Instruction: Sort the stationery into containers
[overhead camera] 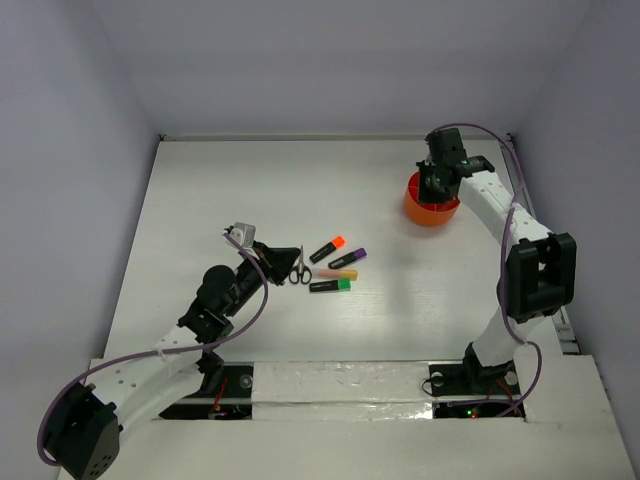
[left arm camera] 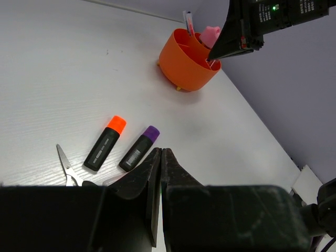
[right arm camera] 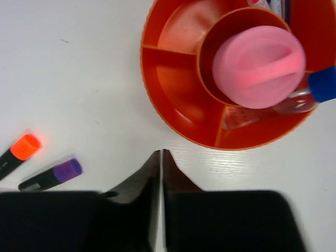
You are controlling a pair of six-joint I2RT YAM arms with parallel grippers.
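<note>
An orange divided organizer (right arm camera: 173,89) holds a pink item (right arm camera: 257,63), a blue-capped item (right arm camera: 321,84) and other pieces. My right gripper is over it, fingertips together in its wrist view. My left gripper is shut at lower left, nothing visible between its fingers. Near it lie scissors (overhead camera: 300,273), an orange-capped marker (left arm camera: 102,147), a purple-capped marker (left arm camera: 137,151), a green-capped marker (overhead camera: 330,286) and a yellowish stick (overhead camera: 340,275).
The white table (overhead camera: 220,180) is clear at the back left and front right. Walls border it at the back and sides, close to the organizer on the right.
</note>
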